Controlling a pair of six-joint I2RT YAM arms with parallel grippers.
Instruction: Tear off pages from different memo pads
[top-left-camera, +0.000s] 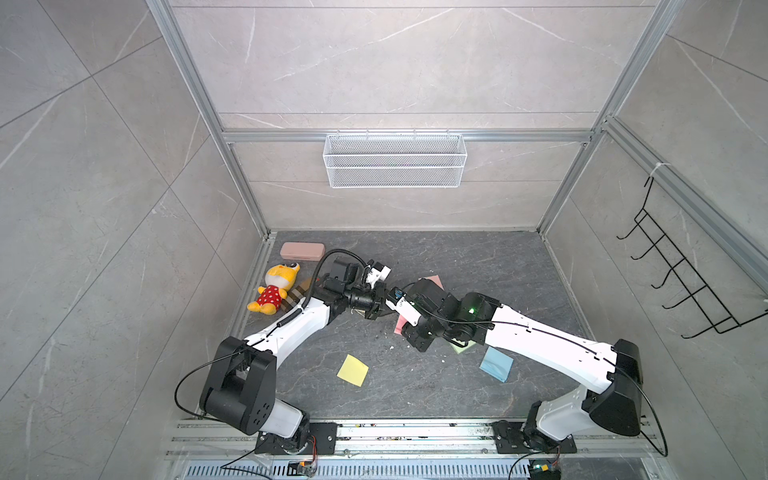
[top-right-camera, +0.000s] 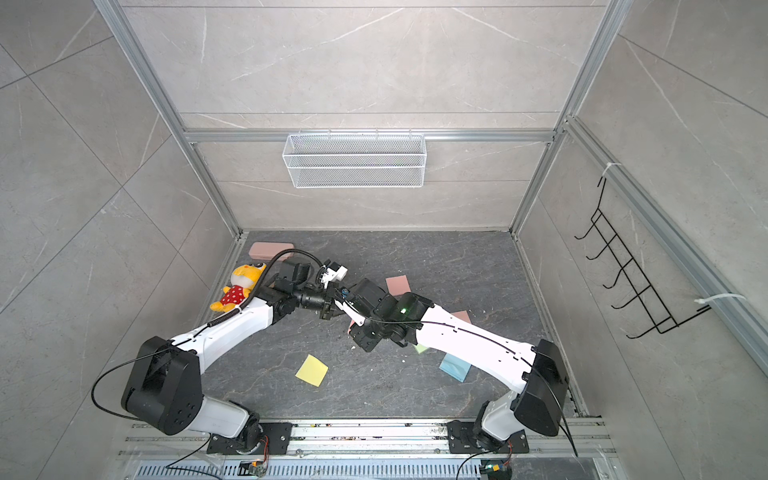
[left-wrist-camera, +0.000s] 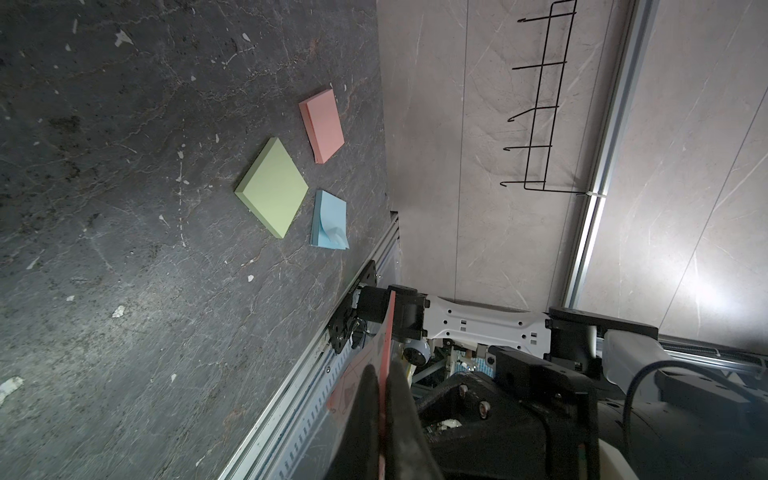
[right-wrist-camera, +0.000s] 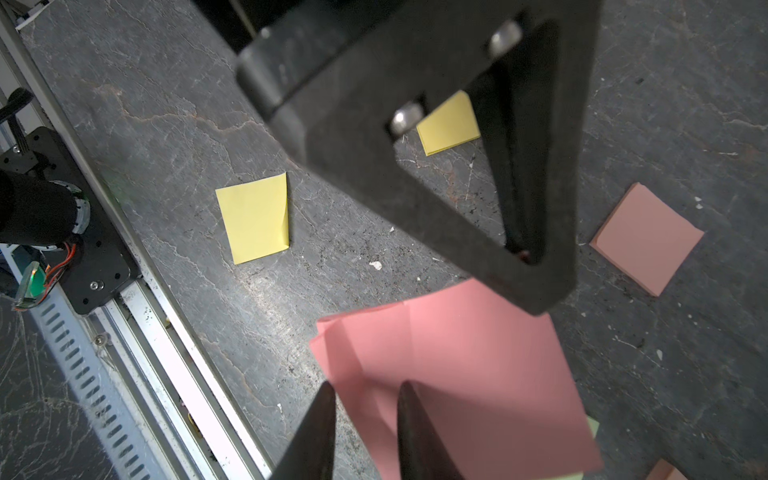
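My left gripper is shut on a thin pink pad (left-wrist-camera: 385, 352), seen edge-on in the left wrist view. In the right wrist view the pink pad (right-wrist-camera: 472, 368) is held aloft, with a corner folded at its left. My right gripper is at its near edge, fingertips apart; whether paper lies between them is unclear. On the floor lie a green pad (left-wrist-camera: 272, 188), a blue pad (left-wrist-camera: 329, 220), a pink pad (left-wrist-camera: 321, 125) and yellow paper (right-wrist-camera: 252, 217).
A yellow plush toy (top-left-camera: 273, 288) and a pink case (top-left-camera: 301, 250) sit at the back left. A white wire basket (top-left-camera: 394, 161) and black hook rack (top-left-camera: 680, 272) hang on the walls. The back right floor is clear.
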